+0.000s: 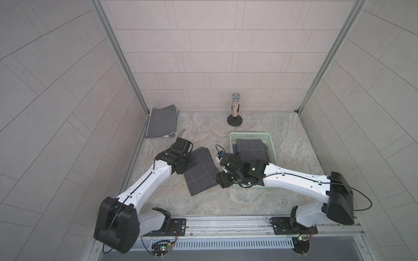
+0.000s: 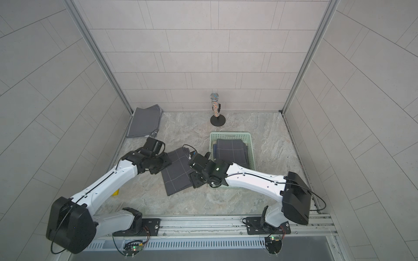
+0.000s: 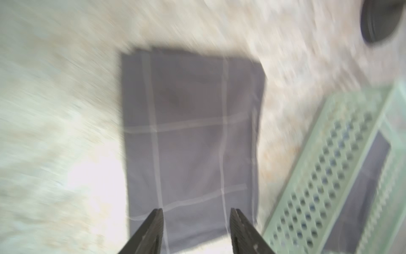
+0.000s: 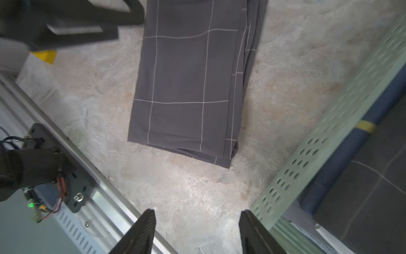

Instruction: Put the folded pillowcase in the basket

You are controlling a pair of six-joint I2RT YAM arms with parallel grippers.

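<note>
The folded pillowcase (image 1: 201, 174), dark grey with thin pale check lines, lies flat on the table left of the basket. My left gripper is open above its left side, with no cloth held between its fingers. Near the pillowcase's front right part hovers my right gripper, its fingers spread and only bare table showing between them. The pale green basket (image 2: 231, 134) contains a stack of similar dark folded cloths and a navy one; in the top left view the right arm covers its front part.
A grey folded stack (image 1: 162, 122) sits in the back left corner. A microphone on a round black stand (image 1: 235, 119) is behind the basket. Something yellow (image 2: 115, 192) lies at the front left. Open table lies between stack and microphone.
</note>
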